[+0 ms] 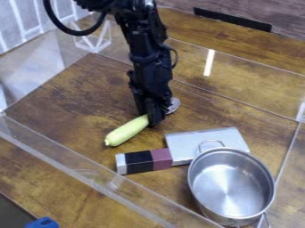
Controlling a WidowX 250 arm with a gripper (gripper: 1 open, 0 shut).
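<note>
My black gripper point(148, 114) is low over the wooden table point(66, 98), shut on the upper end of a spoon's pale green-yellow, cucumber-like handle point(121, 134), which slants down-left from the fingers. The silver bowl of the held spoon point(173, 104) lies just right of the gripper, partly hidden by it.
A steel pot point(231, 187) stands at front right, beside a grey board point(197, 142) and a black, pink and white block point(148, 160). Clear plastic edges border the workspace. The left and back right of the table are clear.
</note>
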